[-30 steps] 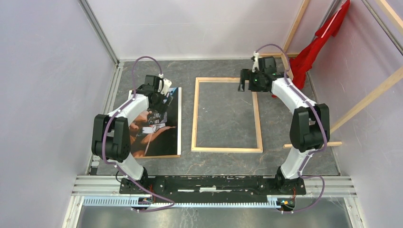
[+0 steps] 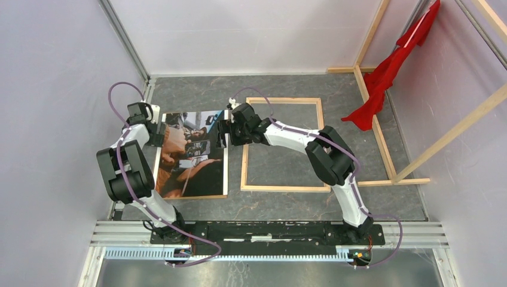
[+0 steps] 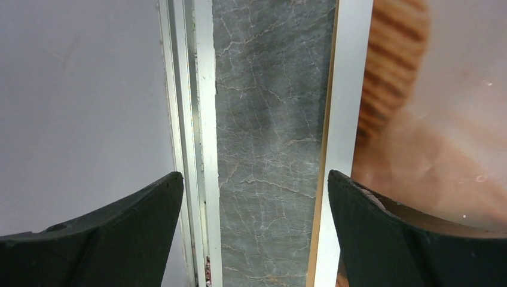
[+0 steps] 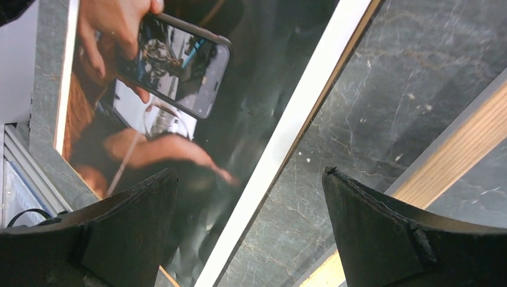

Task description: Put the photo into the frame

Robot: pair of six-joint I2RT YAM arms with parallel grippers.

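Observation:
The photo (image 2: 207, 179), a large board with white strips along its left and right edges, lies flat on the left part of the table. To its right lies the empty wooden frame (image 2: 286, 188), grey tabletop showing inside it. My left gripper stands open above the photo's left edge (image 3: 346, 107); that white strip runs between its fingers, close to the right one. Open too, my right gripper is over the photo's right edge (image 4: 281, 140), which crosses between its fingers slantwise. I see no contact with the board on either side.
A wooden rack (image 2: 375, 134) with a red cloth (image 2: 382, 84) draped over it stands at the right. Close left of the photo runs a metal rail (image 3: 208, 137) along the wall. A narrow strip of tabletop (image 2: 235, 173) separates photo and frame.
The left gripper has gone left from above the photo to its left edge. My right gripper has swept left across the frame to the photo's right edge.

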